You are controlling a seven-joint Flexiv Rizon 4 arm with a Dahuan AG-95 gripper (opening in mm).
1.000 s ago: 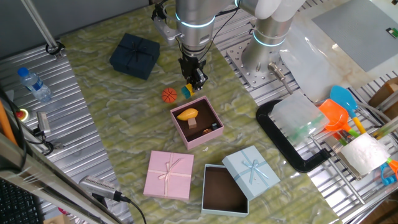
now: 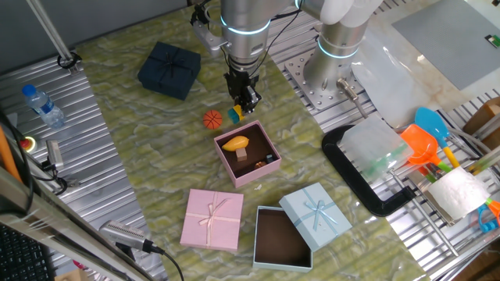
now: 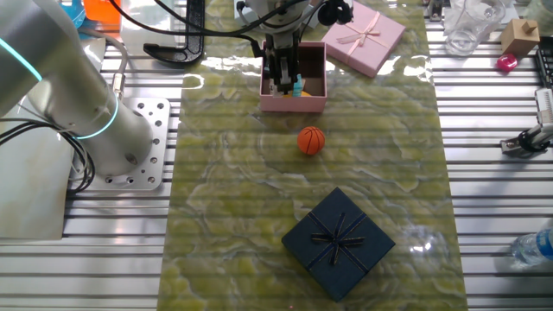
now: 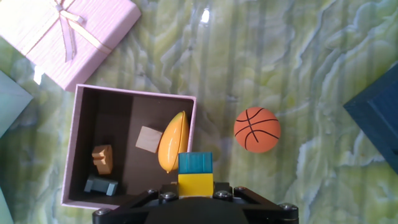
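Note:
My gripper is shut on a teal-and-yellow block (image 4: 195,163), whose teal end points away from the fingers. In exterior view 1 the block (image 2: 235,115) hangs just beyond the rim of the open pink box (image 2: 227,165), on the robot's side. Inside that box (image 4: 124,102) lie a yellow mango-like fruit (image 4: 173,142), a pale wooden cube (image 4: 148,139), a small orange-brown piece (image 4: 102,159) and a grey-blue piece (image 4: 101,185). A small orange basketball (image 4: 257,130) rests on the mat outside the box, apart from my gripper.
The pink lid (image 2: 212,219) lies flat near the pink box. A light-blue lid (image 2: 316,216) leans over an empty light-blue box (image 2: 280,257). A closed dark-blue box (image 3: 338,244) stands past the ball. A black clamp-like frame (image 2: 361,181) borders the mat; the mat around the ball is clear.

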